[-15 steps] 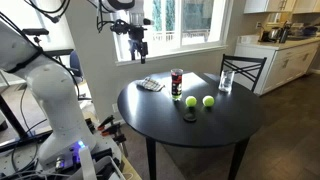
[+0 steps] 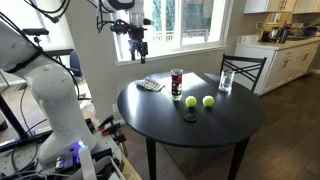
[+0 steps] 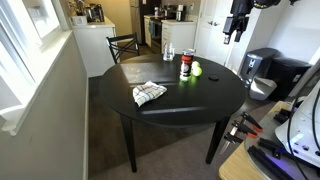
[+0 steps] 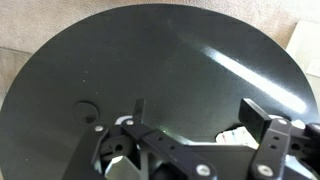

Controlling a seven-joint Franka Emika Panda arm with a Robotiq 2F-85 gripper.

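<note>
My gripper (image 2: 138, 55) hangs in the air above the left part of the round black table (image 2: 150, 118), pointing down and clear of everything on it. In the wrist view its two fingers (image 4: 251, 118) stand wide apart, so it is open, with tabletop and part of a patterned cloth showing between them. A red can-like container (image 2: 177, 80) stands upright on the table. Two yellow-green balls (image 2: 208, 101) lie to its right, and a small black disc (image 2: 189, 116) lies nearer the front. A folded, patterned cloth (image 3: 148, 93) rests flat by the edge; the wrist view shows just part of the cloth (image 4: 235, 136).
A clear drinking glass stands near the table's far right side. Behind the table is a black chair (image 2: 244, 67). A window wall (image 3: 40, 55) runs along one side. Much of the tabletop's front is bare.
</note>
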